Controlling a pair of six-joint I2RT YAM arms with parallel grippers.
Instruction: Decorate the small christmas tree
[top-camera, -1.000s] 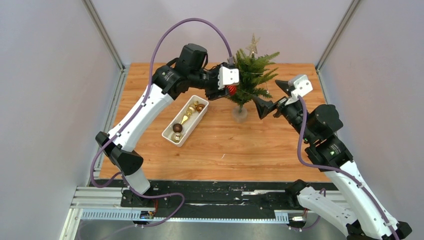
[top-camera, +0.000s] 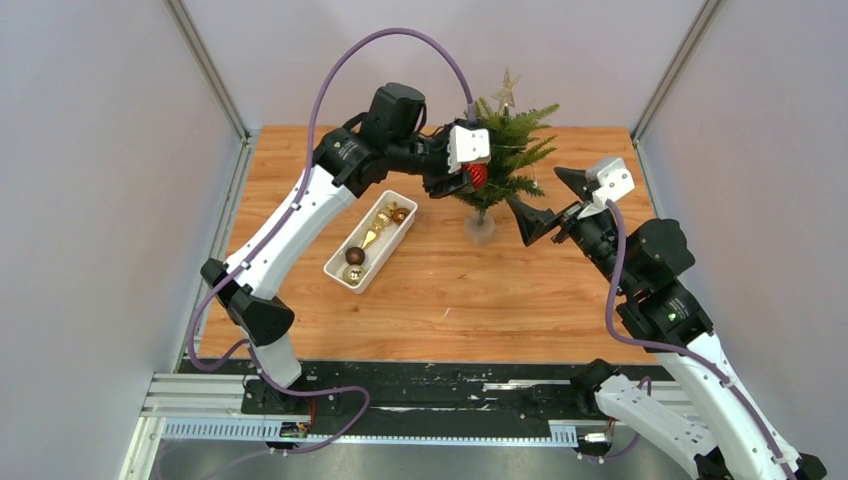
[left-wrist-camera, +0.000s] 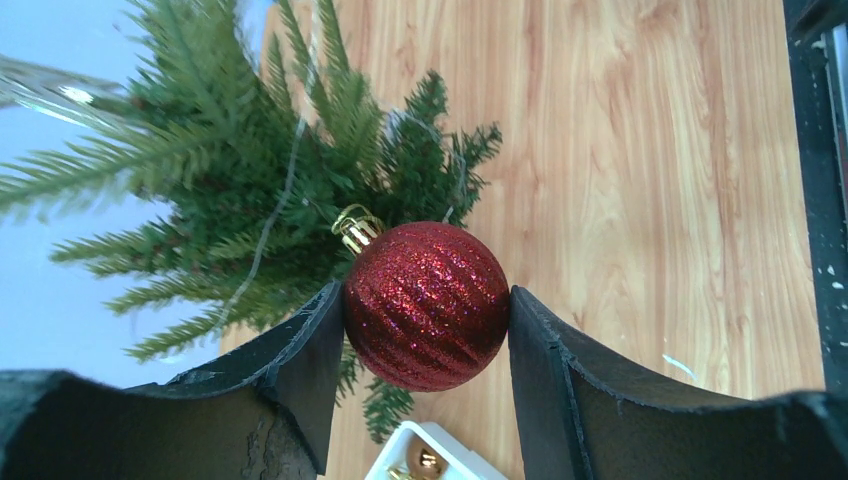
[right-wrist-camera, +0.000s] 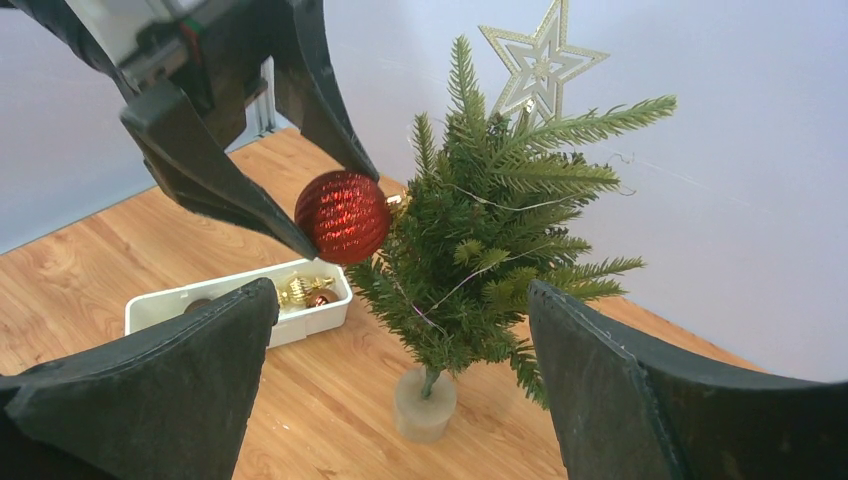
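Note:
A glittery red ball ornament (left-wrist-camera: 428, 305) is pinched between the fingertips of my left gripper, its gold cap and loop pointing at the tree. The small green tree (right-wrist-camera: 490, 220) stands upright on a pale round base (right-wrist-camera: 424, 405) at the back of the table. In the right wrist view the ball's cap meets the tree's left branches; whether its loop is on a twig cannot be told. My right gripper (top-camera: 528, 222) stands open at the tree's front right, nothing between its fingers. A silver-gold star (right-wrist-camera: 540, 62) tops the tree.
A white tray (top-camera: 336, 268) left of the tree holds several gold and brown ornaments (top-camera: 355, 256). Thin light wire (right-wrist-camera: 470, 275) winds through the branches. The wooden table (top-camera: 480, 310) is clear at the front.
Over the last second my left gripper shifts right, carrying the red ball closer against the tree. The right gripper moves slightly toward the front.

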